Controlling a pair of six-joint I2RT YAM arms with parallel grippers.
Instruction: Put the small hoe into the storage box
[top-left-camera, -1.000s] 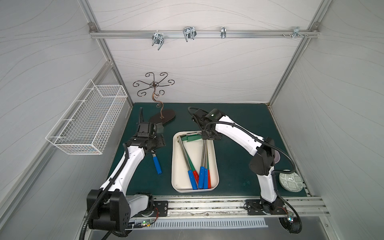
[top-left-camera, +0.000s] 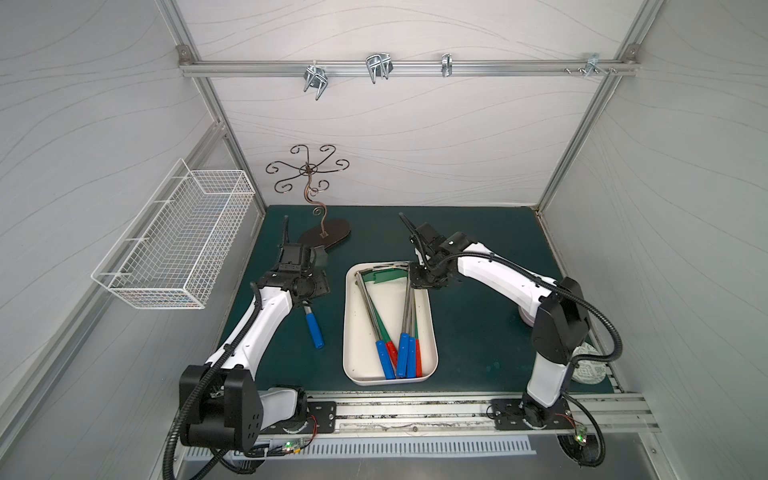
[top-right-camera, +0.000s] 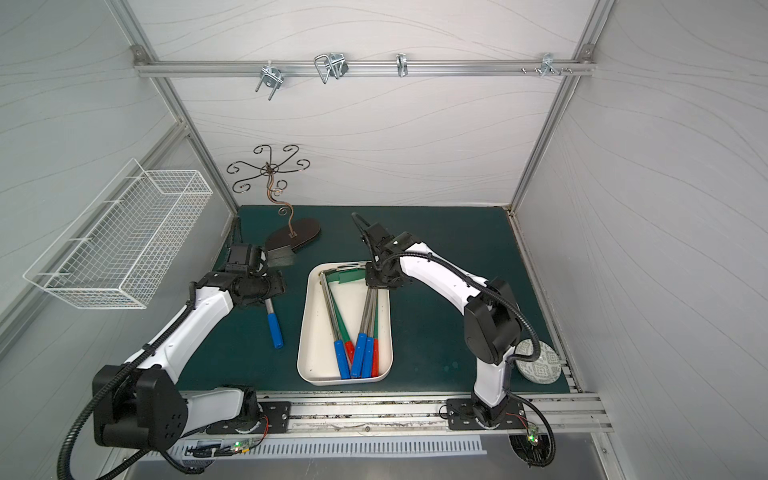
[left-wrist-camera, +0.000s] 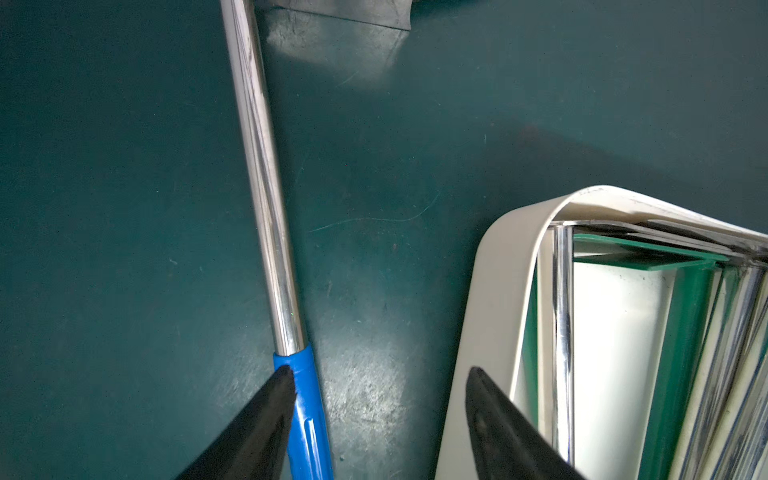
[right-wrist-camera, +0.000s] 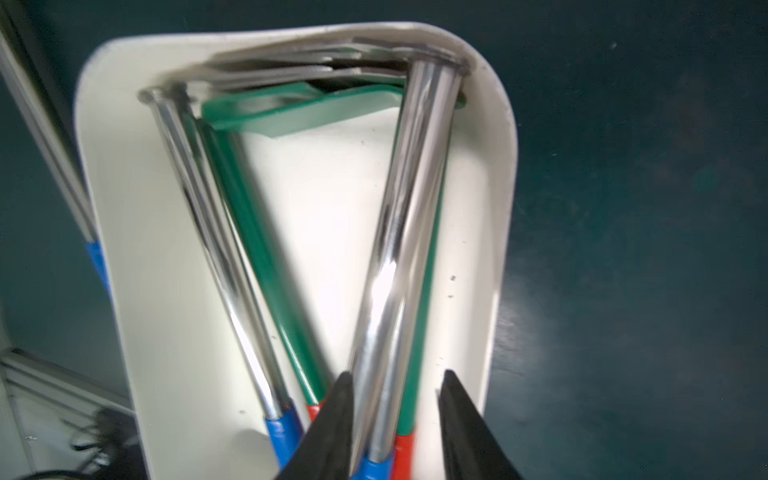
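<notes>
A small hoe with a blue handle and steel shaft lies on the green table left of the white storage box, its blade at the far end. Several tools with blue or red handles lie in the box. My open left gripper hangs over the hoe, empty, one finger over the blue handle. My right gripper is over the box's right part, its fingers part open above steel shafts; whether they touch is unclear.
An ornate metal stand is at the back left. A white wire basket hangs on the left wall. A pale round object sits at the front right. The back right of the table is clear.
My right arm has shifted rightward, its gripper slightly right of where it was and its elbow raised outward. My left arm has moved slightly to the right.
</notes>
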